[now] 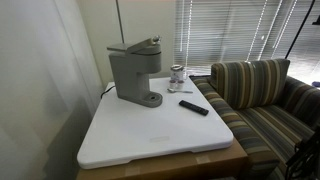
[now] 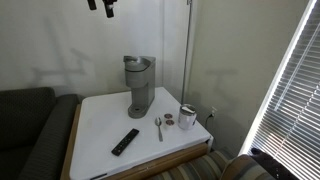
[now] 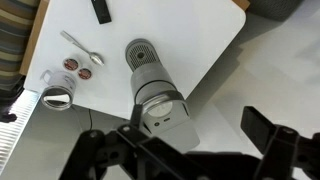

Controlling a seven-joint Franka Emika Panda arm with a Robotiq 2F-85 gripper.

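My gripper stands open in the wrist view, with a wide gap between its dark fingers. Its fingertips also show at the top edge of exterior view 2, high above the table and apart from everything on it. Below it is a grey coffee maker [image 3: 150, 76], upright at the back of the white table [image 2: 92, 130]. A black remote [image 2: 125, 142] lies toward the front. To one side are a spoon [image 3: 83, 48], two small round pods [image 3: 84, 73] and a pale mug or can [image 2: 187, 117] with printed markings.
A striped armchair [image 1: 252, 88] adjoins one side of the table, and a dark sofa [image 2: 35, 125] stands on the other. Walls close in behind the coffee maker. The table's front portion is mostly bare.
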